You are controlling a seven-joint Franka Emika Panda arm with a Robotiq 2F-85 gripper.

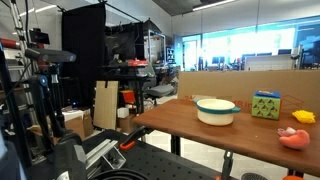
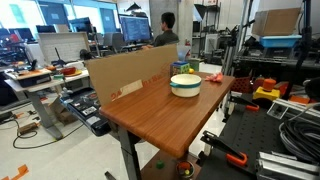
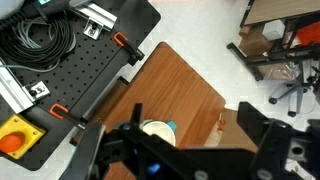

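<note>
A white round pot point(image 1: 216, 113) with a teal rim stands upright on the brown wooden table point(image 1: 180, 122). In exterior view 2 the same pot point(image 2: 185, 86) sits toward the table's far half. From above, the wrist view catches part of the pot point(image 3: 156, 129) low in the picture, the rest covered by the gripper's body. My gripper is open, its dark fingers spread far apart, and no object shows held. Neither exterior view has the gripper in it now.
Behind and right of the pot are a green box with a blue top point(image 1: 266, 105), a yellow item point(image 1: 303, 117) and a pink object point(image 1: 294, 138). A cardboard panel point(image 2: 135, 76) borders the table. Its near end is clear.
</note>
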